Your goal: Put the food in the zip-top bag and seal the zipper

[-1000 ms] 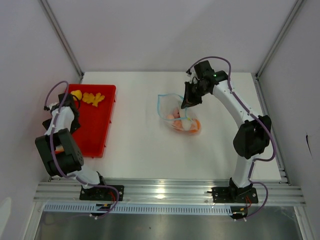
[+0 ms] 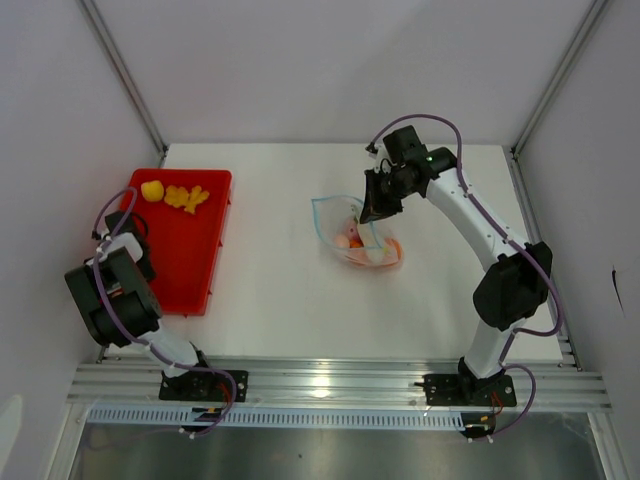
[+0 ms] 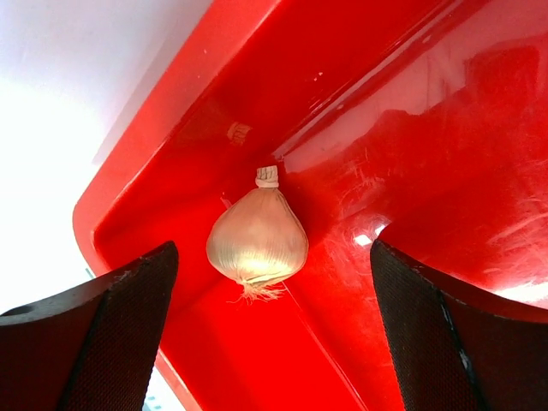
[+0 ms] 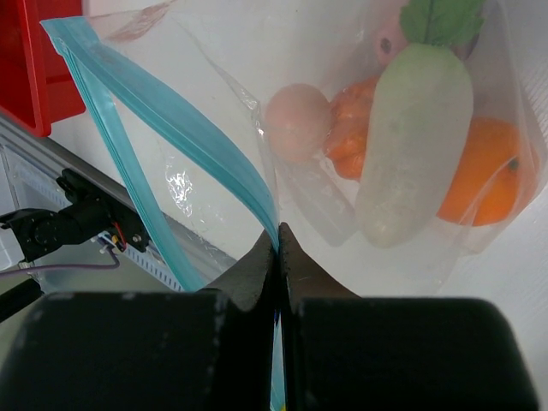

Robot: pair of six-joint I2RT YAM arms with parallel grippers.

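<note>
In the left wrist view a tan onion [image 3: 259, 238] lies in a corner of the red tray [image 3: 342, 334]. The left gripper is open just above it, the onion between and a little beyond its fingertips, with no contact visible. From above, that arm hides the onion. My right gripper is shut on the blue zipper edge of the clear bag [image 4: 197, 141], whose mouth gapes. Inside the bag lie a white radish [image 4: 415, 145] with green leaves, an orange fruit [image 4: 488, 175], a crinkled orange piece [image 4: 349, 128] and an egg-like item [image 4: 298, 122].
At the tray's far end sit a yellow piece of food [image 2: 152, 191] and yellow ginger-like food [image 2: 187, 198]. White table [image 2: 270, 270] lies bare between tray and bag. The tray's raised wall [image 3: 184, 116] rises close beside the onion.
My left gripper has come down over the tray corner. The right gripper keeps the bag edge, having shifted only slightly.
</note>
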